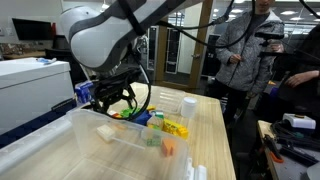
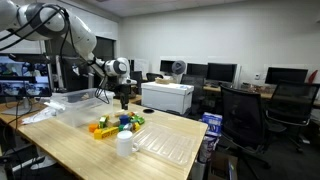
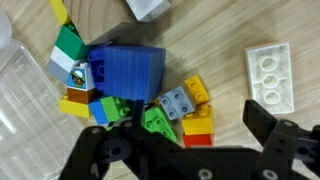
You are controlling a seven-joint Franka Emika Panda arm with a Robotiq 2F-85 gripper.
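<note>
Seen from the wrist, my gripper is open, its dark fingers spread wide above a group of toy bricks. Between and ahead of them lie a grey brick point(image 3: 177, 103), a green brick point(image 3: 158, 122) and a yellow brick point(image 3: 198, 122), with a red brick point(image 3: 197, 140) below the yellow one. Farther up is a large blue block point(image 3: 135, 72). A white brick point(image 3: 268, 80) lies apart, toward the right finger. Nothing shows held in the fingers.
The clear plastic bin point(image 1: 130, 155) stands beside the bricks, its wall close to them. A white cup point(image 2: 125, 144) and a pale tray point(image 2: 168, 145) occupy the near part of the table in exterior view 2. Bare table surrounds the white brick.
</note>
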